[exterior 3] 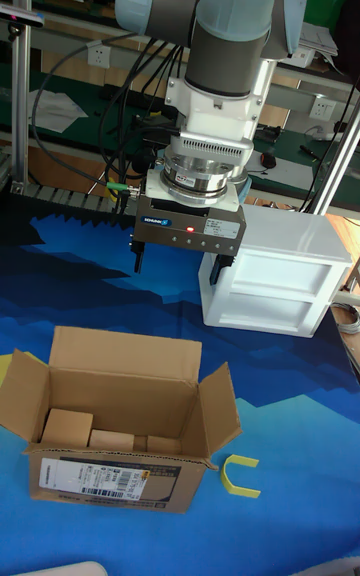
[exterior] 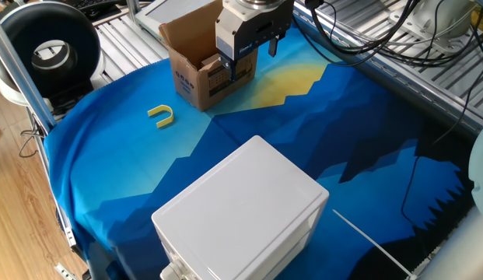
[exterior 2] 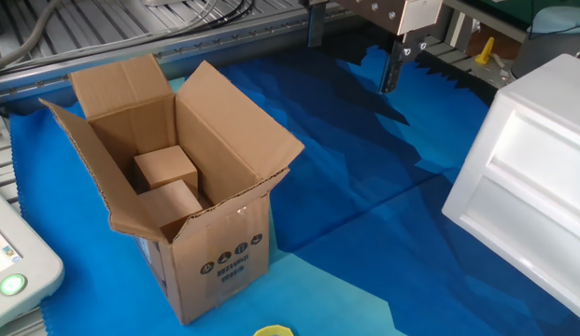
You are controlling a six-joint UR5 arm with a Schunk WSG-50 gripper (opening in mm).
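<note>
My gripper (exterior 3: 178, 269) hangs above the table, open, with its two fingers wide apart and nothing between them. Behind the box, as exterior view 3 has it, the fingers stay clear of the cardboard. The open cardboard box (exterior 2: 224, 266) has its flaps spread. Inside it lie light brown blocks (exterior 2: 165, 168), partly hidden by the walls. A yellow U-shaped piece (exterior: 161, 117) rests flat on the cloth beside the box; only its edge shows in exterior view 2. The white drawer unit (exterior: 241, 206) stands on the other side of the table.
A blue patterned cloth (exterior: 109, 171) covers the table, with bare room between box and drawer unit. A thin white rod (exterior: 373, 241) lies near that unit. Cables (exterior: 358, 47) run along the table's edge. A device with a green button (exterior 2: 13, 285) sits beside the box.
</note>
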